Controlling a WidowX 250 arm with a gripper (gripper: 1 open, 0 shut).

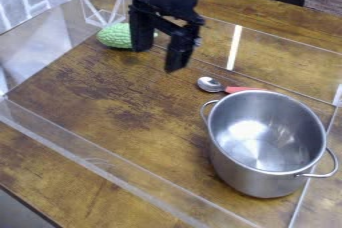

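Observation:
My black gripper (159,44) hangs over the back middle of the wooden table, its two dark fingers apart with nothing seen between them. Just behind and left of it lies a pale green bumpy bitter melon (115,37), partly hidden by the left finger. A spoon (210,84) with a red handle rests right of centre, behind a large steel pot (259,172) with two side handles, which stands at the front right.
Clear plastic walls (107,153) border the work area. The left and middle of the wooden tabletop (107,102) are otherwise bare. A white grille-like panel sits at the back left.

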